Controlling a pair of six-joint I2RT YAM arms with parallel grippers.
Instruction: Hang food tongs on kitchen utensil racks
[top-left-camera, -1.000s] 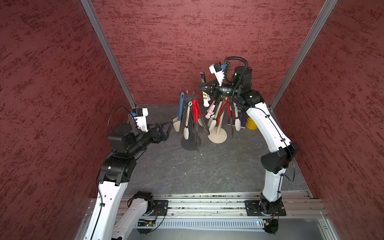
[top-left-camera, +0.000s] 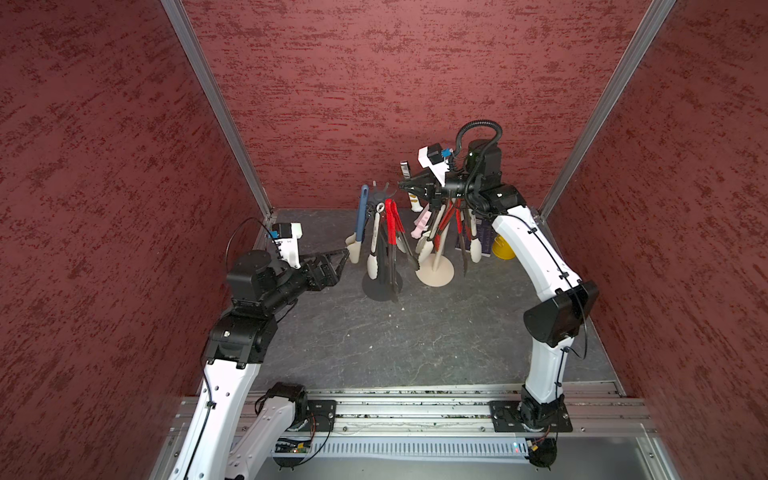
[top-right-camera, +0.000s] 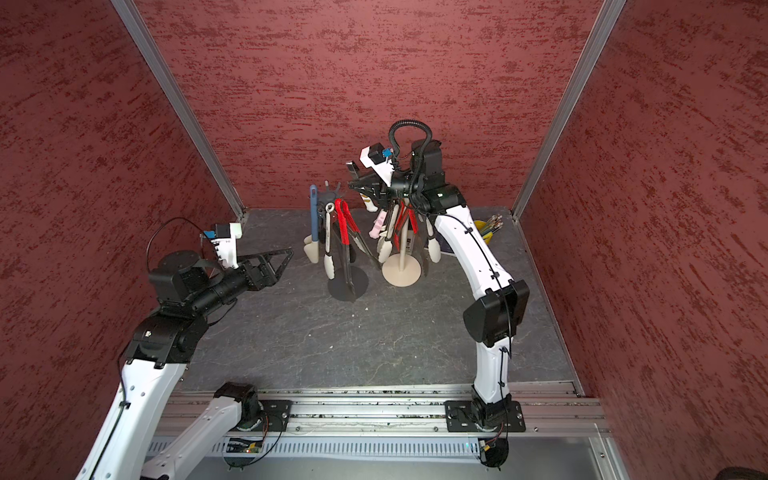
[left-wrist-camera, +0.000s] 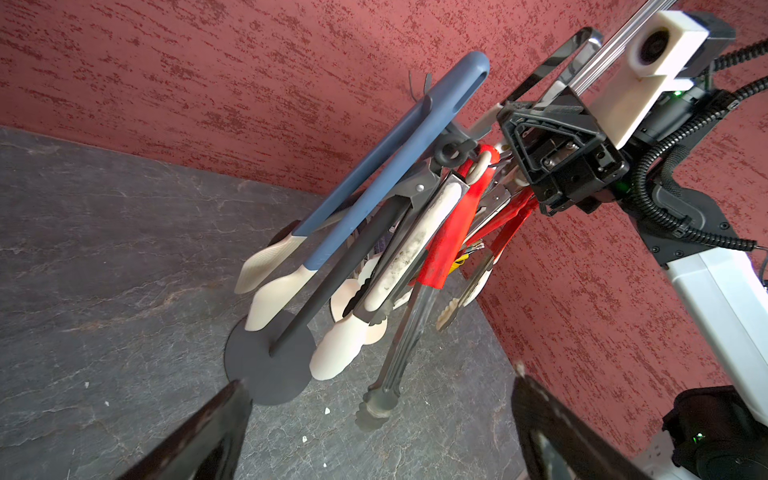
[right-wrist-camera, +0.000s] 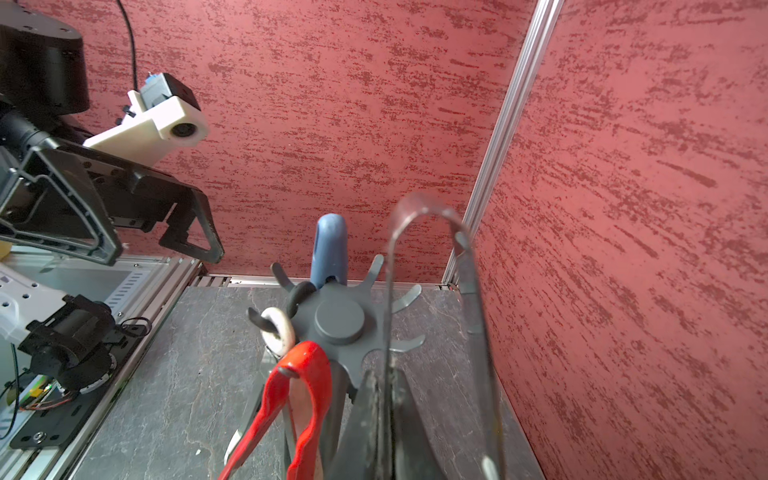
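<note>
My right gripper (top-left-camera: 402, 184) is shut on one thin arm of the metal tongs (right-wrist-camera: 477, 320), whose looped end rises above the fingertips. In the top left view their pale, gold-marked tips (top-left-camera: 415, 203) hang below the hand, off the table. The held tongs are at the far right side of the dark rack (right-wrist-camera: 340, 320), apart from its hooks. On that rack hang blue tongs (left-wrist-camera: 384, 180), white-handled tongs (left-wrist-camera: 420, 244) and red tongs (right-wrist-camera: 305, 364). Several hooks facing the back wall are bare. Left of the rack, my left gripper (top-left-camera: 341, 265) stands open and empty.
Beside the dark rack stands a cream rack (top-left-camera: 436, 274) crowded with red and white tongs and a pink item (top-left-camera: 421, 222). A yellow container (top-left-camera: 502, 247) is farther right. The front of the table is clear.
My right gripper has come down a little with the metal tongs, which hang lower now. My left gripper has shifted slightly to the right and down. The hanging tongs have stayed put.
</note>
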